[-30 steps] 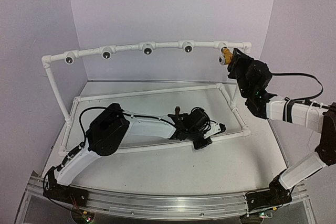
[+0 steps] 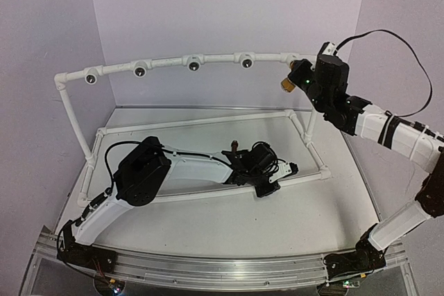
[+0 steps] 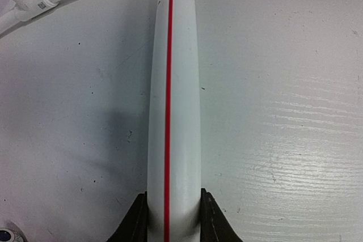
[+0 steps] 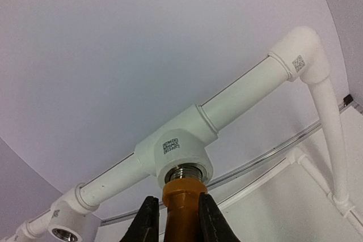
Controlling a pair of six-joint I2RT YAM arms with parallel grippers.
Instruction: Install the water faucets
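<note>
A brass-coloured faucet points into the rightmost tee fitting of the upper white pipe; a band of metal thread shows at the tee's mouth. My right gripper is shut on the faucet body. In the top view, the faucet's outer end sticks out beside that gripper, which hides part of the tee. Lower down, my left gripper is shut on a white pipe with a red stripe, the frame's front lower rail, one finger on each side.
Several other tees along the upper pipe have empty dark openings. A small brown object shows behind the left forearm. The board in front of the frame is clear. Walls stand close on both sides.
My right gripper has rolled and its arm has risen and swung, turning the faucet so its outer end points differently. The faucet stays at the rightmost tee. The left arm is still.
</note>
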